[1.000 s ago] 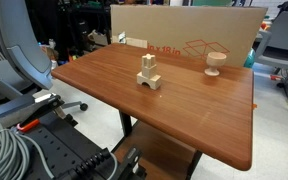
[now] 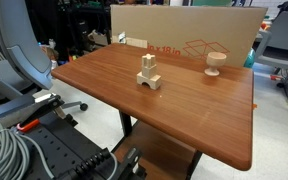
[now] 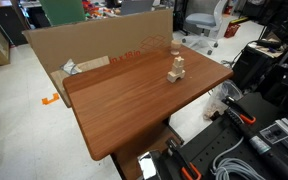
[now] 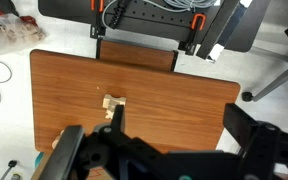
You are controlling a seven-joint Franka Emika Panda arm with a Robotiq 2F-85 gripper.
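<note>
A small stack of pale wooden blocks (image 2: 148,74) stands upright on the brown table (image 2: 199,108), wider at its base than at its top. Beyond it, near the cardboard, sits a pale goblet-shaped cup (image 2: 216,61). Seen from above in the wrist view, the block stack (image 4: 112,104) lies left of centre. My gripper shows at the bottom of that view, its dark fingers spread wide apart and the bare tabletop visible between them. It hangs high over the table, apart from the blocks. Neither exterior view shows the gripper.
A cardboard panel (image 3: 104,45) stands upright along the table's far edge. On the robot's side is a black base (image 2: 74,145) with coiled cables (image 2: 6,150). Most of the tabletop around the blocks is clear.
</note>
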